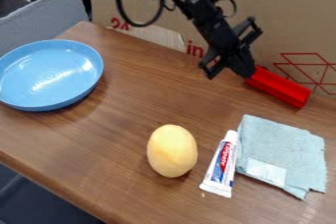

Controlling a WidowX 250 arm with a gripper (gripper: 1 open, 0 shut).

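Note:
My black gripper (241,69) reaches down from the top of the camera view to just left of and above a red block, which lies at the back right of the table against the cardboard. The fingertips are near the block's left end; whether they touch it is unclear. The gripper looks shut, with nothing visible between its fingers.
A blue plate (47,73) sits at the left. A yellow potato-like object (172,150), a toothpaste tube (219,168) and a folded grey-blue cloth (284,151) lie at the front right. The middle of the wooden table (144,90) is clear; cardboard (294,31) walls the back.

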